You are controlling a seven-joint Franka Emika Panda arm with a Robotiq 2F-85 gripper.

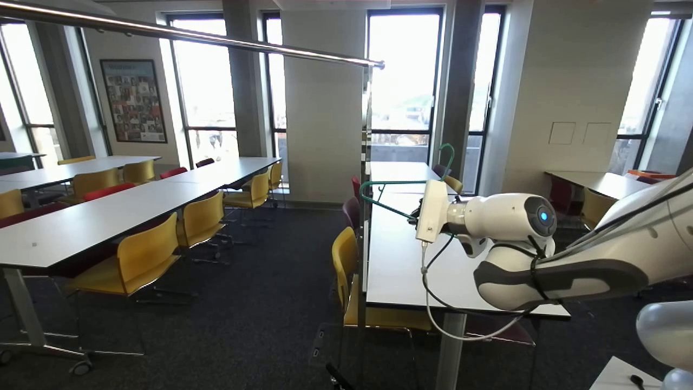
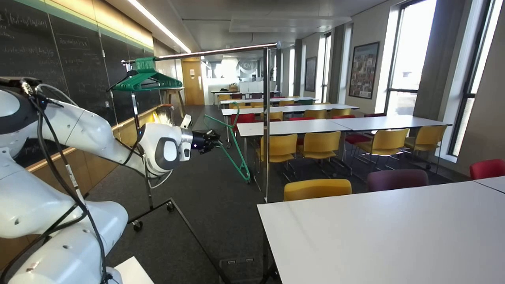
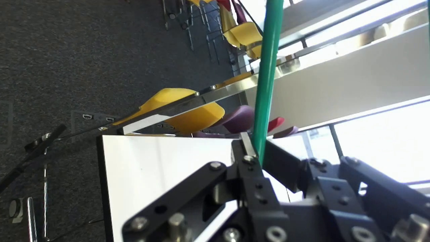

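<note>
My gripper is shut on a bar of the green hanger (image 3: 267, 72), which runs upward from between the fingers in the wrist view. In exterior view 2 the same hanger (image 2: 242, 156) hangs in the air tilted, its hook upward, beside the upright post of the rack. Exterior view 1 shows the hanger (image 1: 396, 182) below the level of the rack's metal rail (image 1: 260, 45) and apart from it. The white housing on my wrist hides part of the hanger there.
Several green hangers (image 2: 147, 81) hang at the far end of the rail. The rack's upright post (image 2: 266, 127) stands close to the held hanger. A white table (image 2: 378, 232) and a yellow chair (image 1: 346, 260) are near the post. Open floor (image 1: 260, 273) lies under the rail.
</note>
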